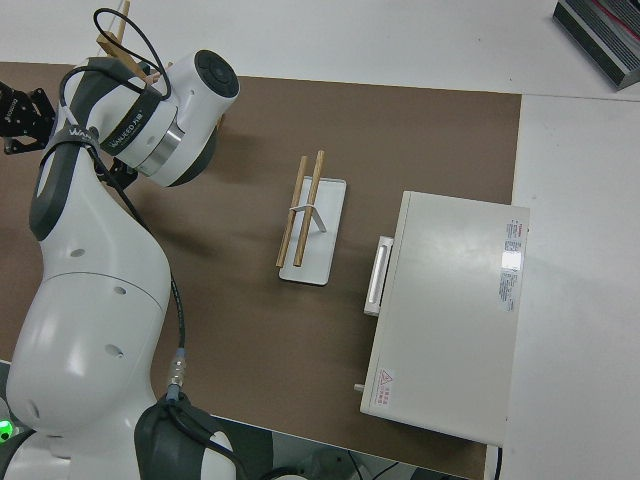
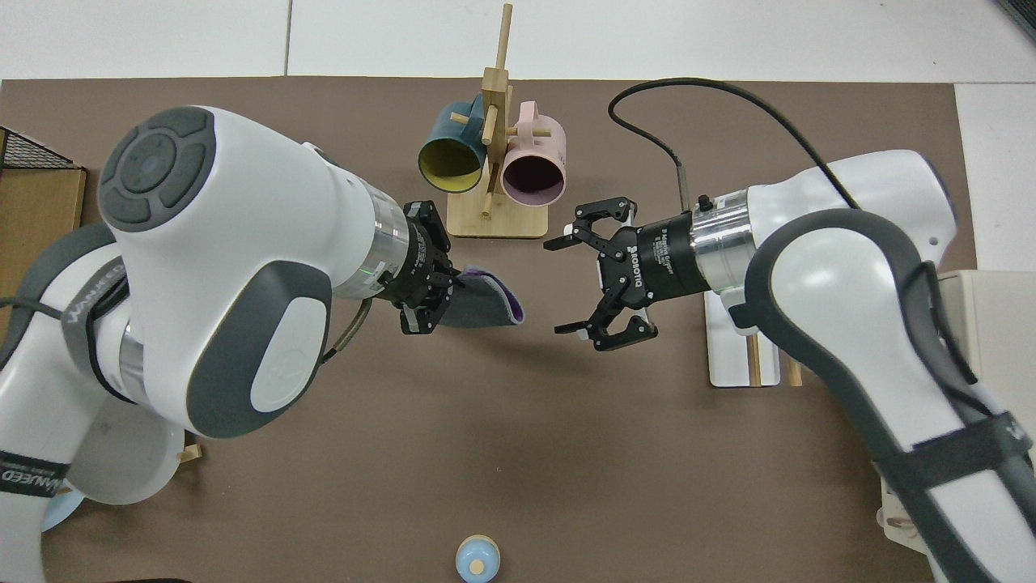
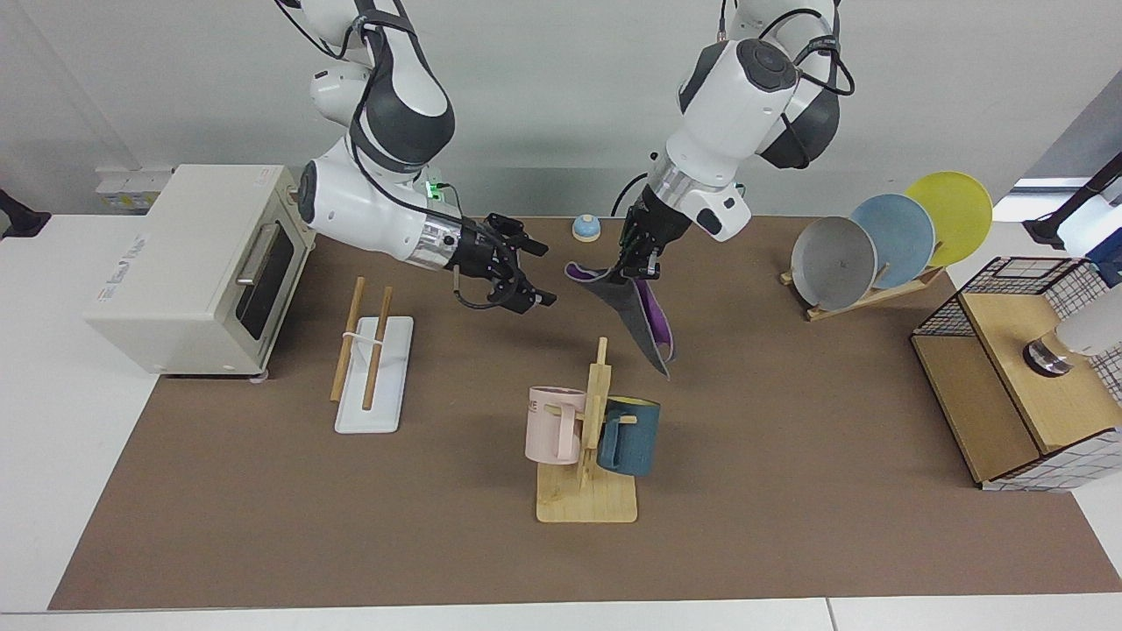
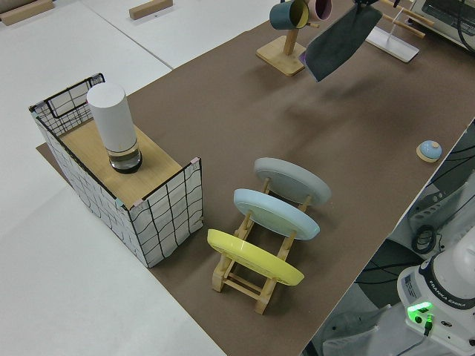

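Note:
My left gripper [image 2: 436,296] is shut on a grey cloth piece with purple lining [image 2: 482,301], which hangs from it, shown also as the dark flap [image 4: 338,44] in the right camera view. My right gripper [image 2: 565,282] stands open to the right of the cloth, fingers spread, pointing toward it, nothing between them. A wooden mug stand [image 2: 497,219] behind both grippers holds a blue mug [image 2: 448,151] and a pink mug [image 2: 534,165].
A white oven [image 3: 189,263], a white board with wooden rods [image 3: 368,410], a rack of plates [image 4: 256,256], a wire-sided shelf with a white cylinder [image 4: 111,119] and a small blue round object [image 2: 477,560] stand around a clear middle.

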